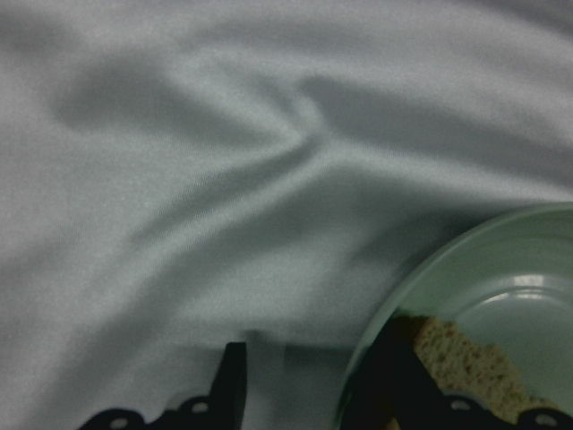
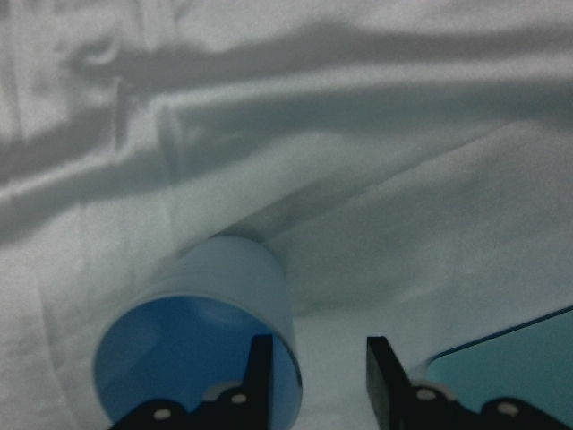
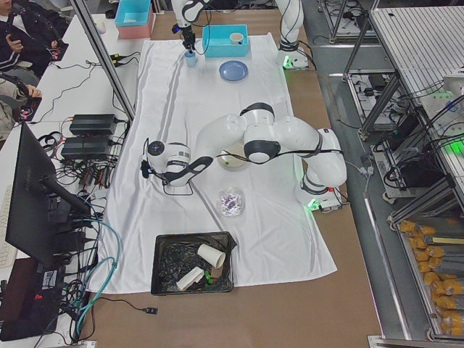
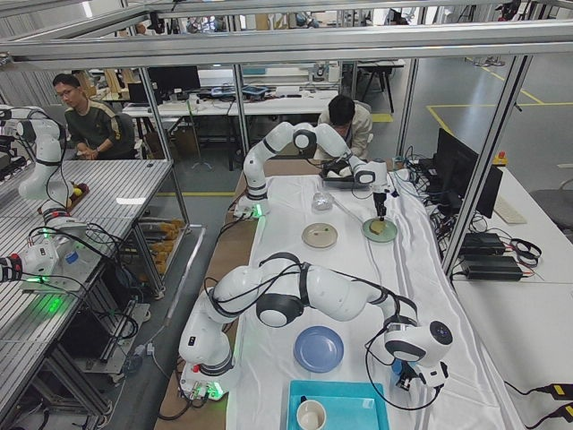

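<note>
My left gripper stands open over the rim of a green plate (image 4: 380,235), which holds a piece of bread or sponge (image 1: 461,367); its right finger is at that piece. My right gripper is open at a blue cup (image 2: 233,273), one finger over the cup's mouth and the other outside it, above the cloth. The cup is also at the far end in the camera left view (image 3: 191,61), partly behind the arm.
A blue plate (image 4: 318,349), a beige plate (image 4: 320,235) and a bagged item (image 3: 230,202) lie on the white cloth. A turquoise tray (image 4: 336,408) holds a mug; a black lined bin (image 3: 167,264) holds white cups. Monitors and cables line one side.
</note>
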